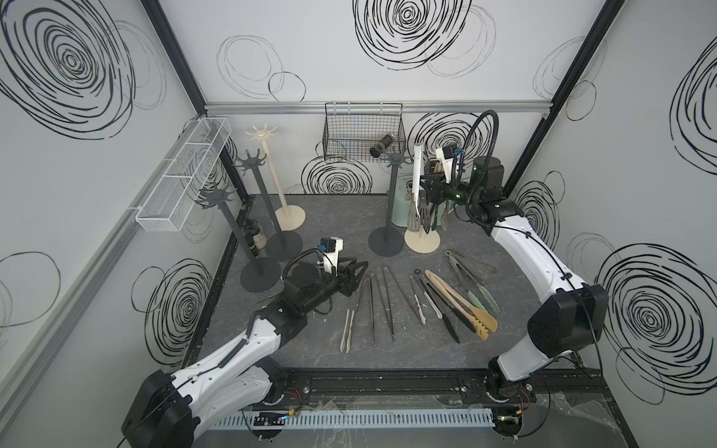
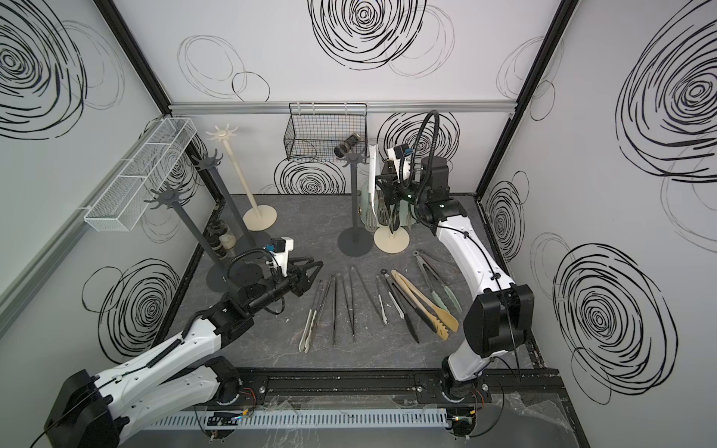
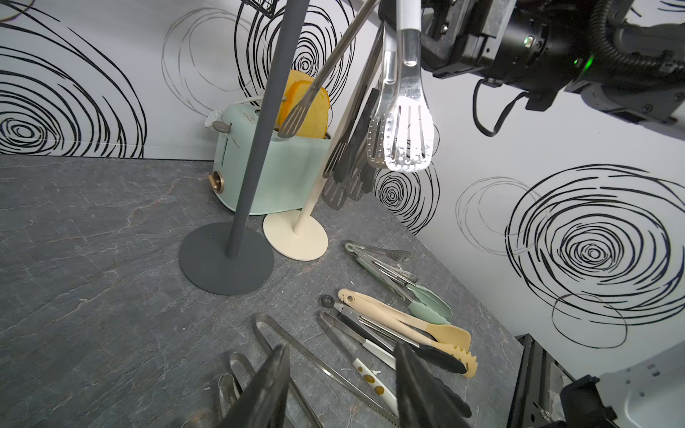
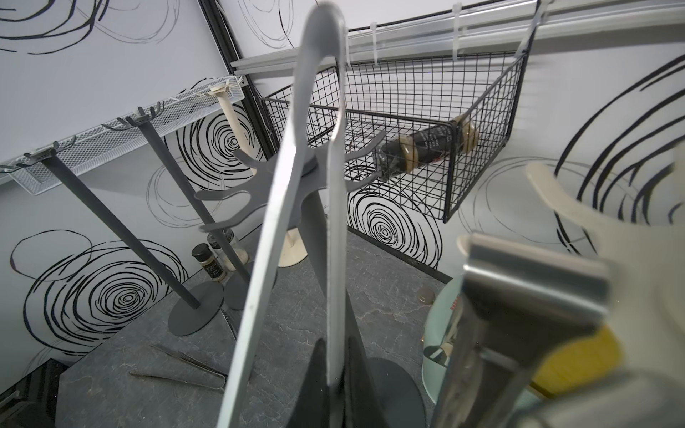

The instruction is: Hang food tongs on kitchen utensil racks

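Note:
My right gripper is shut on one leg of the white-handled metal tongs (image 4: 335, 214), whose looped end points up. Their slotted silver heads (image 3: 408, 135) hang downward in the left wrist view. In the right wrist view, the tongs' upper part overlaps the hooks of a dark grey rack (image 4: 246, 194); contact cannot be told. A cream rack (image 1: 422, 242), hung with several utensils, stands to that rack's right. Over the table, my left gripper (image 1: 362, 270) is open, its fingers (image 3: 271, 385) apart and empty.
Several tongs (image 2: 425, 302) lie across the front and right of the table. More racks (image 1: 257, 276) stand at the left. A wire basket (image 4: 442, 142) holding a jar hangs behind, and a green toaster (image 3: 285, 174) sits near the back wall.

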